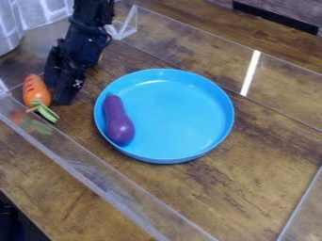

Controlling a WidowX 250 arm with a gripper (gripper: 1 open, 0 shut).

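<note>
My black gripper (66, 75) hangs low at the upper left, just above and right of a toy carrot (37, 92) with green leaves. It is open; what lies between its fingers is hard to see against the dark body. A blue plate (189, 113) sits at the centre, with a purple eggplant (117, 120) on its left part.
Clear plastic walls run along the front left, back and right of the wooden table (151, 198). A grey-and-white patterned cloth is at the top left corner. The table right of the plate is clear.
</note>
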